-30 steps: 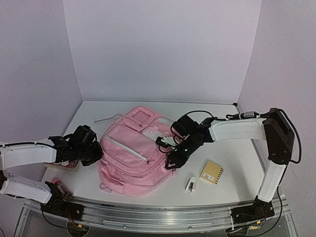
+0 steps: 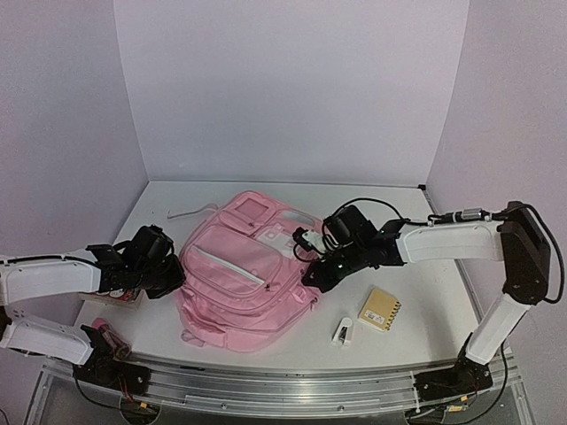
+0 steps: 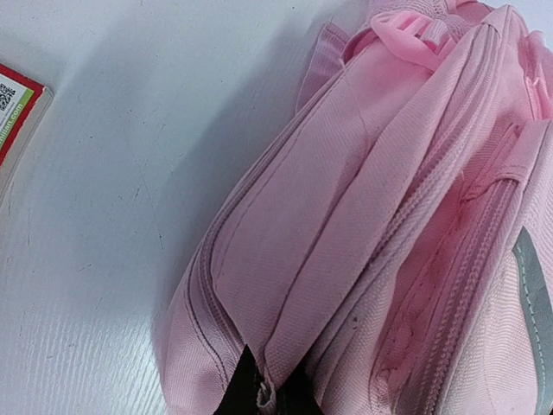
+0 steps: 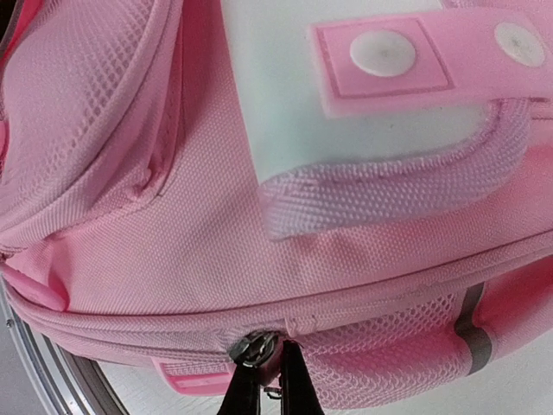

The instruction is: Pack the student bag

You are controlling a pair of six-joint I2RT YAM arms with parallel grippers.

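The pink student bag (image 2: 235, 257) lies on the table, tilted, with its front pockets facing up. At its left edge my left gripper (image 2: 180, 282) is shut on a fold of bag fabric, and the left wrist view shows the pinched cloth rising from the fingertips. My right gripper (image 2: 316, 282) is at the bag's right edge. In the right wrist view its dark fingers (image 4: 295, 385) are closed together at a shiny zipper slider (image 4: 252, 348), with a pink pull between them. Above the zipper seam sits a pale pocket with a snap strap (image 4: 389, 60).
A yellow spiral notebook (image 2: 379, 309) and a small white stapler-like item (image 2: 343, 331) lie right of the bag. A book (image 2: 124, 297) is partly under the left arm, and a pink item (image 2: 110, 338) lies front left. The back right of the table is clear.
My right gripper has moved right and slightly toward the back along the bag's right edge. The bag's right side has shifted a little with it; the left arm has stayed still.
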